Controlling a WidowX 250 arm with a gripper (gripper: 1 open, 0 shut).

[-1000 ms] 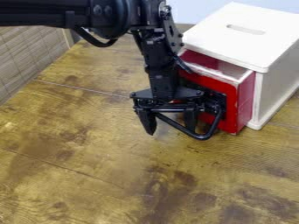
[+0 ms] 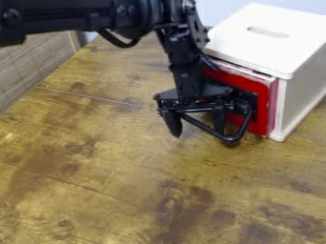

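A white box [image 2: 288, 48] with a handle cutout on top stands at the upper right, with a red front panel [image 2: 262, 100] facing left. The black gripper [image 2: 199, 124] hangs low in front of that panel, its frame against or very near the red face. Its fingers point down toward the wooden table. Whether anything is between them is hard to tell, and the arm hides part of the red front.
The wooden table [image 2: 102, 181] is clear across the left and front. A tiled surface [image 2: 29, 67] runs along the upper left edge, with a pale wall behind the box.
The gripper has shifted slightly right and up toward the box, and the red front sits further in, with less of a gap between it and the box showing.
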